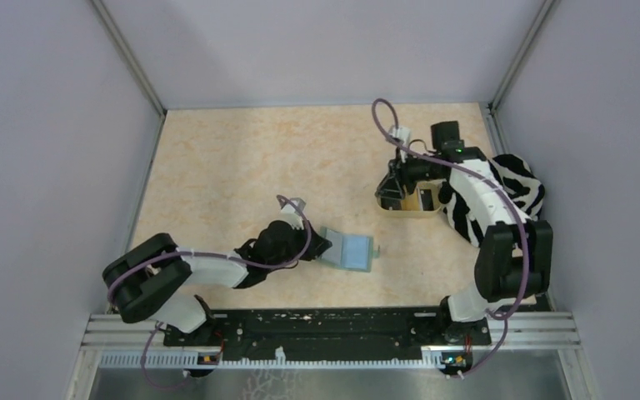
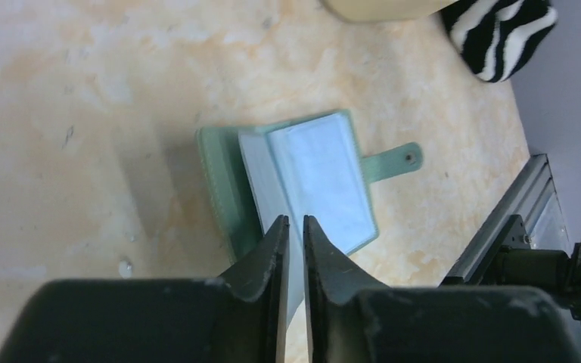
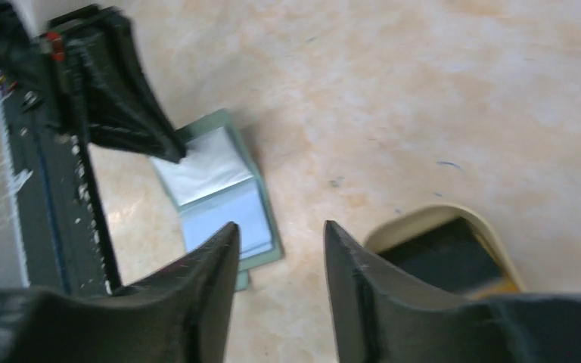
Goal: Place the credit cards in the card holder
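Observation:
The pale teal card holder lies unfolded near the table's front, its snap strap pointing right. Its left sleeve page stands tilted up from the cover, while the right pocket lies flat. At that raised page my left gripper is slightly open, its fingers apart by a narrow gap; the page shows in the gap, but whether it is touched I cannot tell. My right gripper is open and empty above a tan box, where a dark card is visible.
A zebra-striped bag lies at the table's right edge, beside the box and under the right arm. An orange piece also shows in the box. The table's back and left are clear.

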